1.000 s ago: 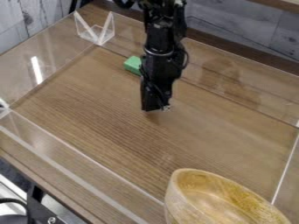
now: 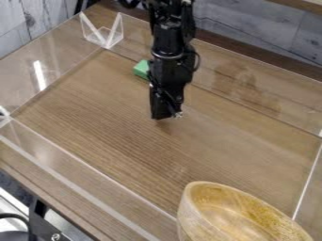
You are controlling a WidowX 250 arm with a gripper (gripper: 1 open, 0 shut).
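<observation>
My black gripper (image 2: 167,105) hangs low over the middle of the wooden table (image 2: 107,141), its tip down near the surface. Its fingers are dark and small in the view, so I cannot tell how far apart they stand or whether anything is between them. A green object (image 2: 142,70) lies just left of the arm, behind the gripper, partly hidden by it.
A cream-yellow bowl-like container (image 2: 239,215) sits at the bottom right. A clear plastic piece (image 2: 104,30) stands at the back left. The table's middle and right are otherwise clear.
The arm has shifted slightly, with the gripper a little to the left of where it was. The green object and the container look unmoved.
</observation>
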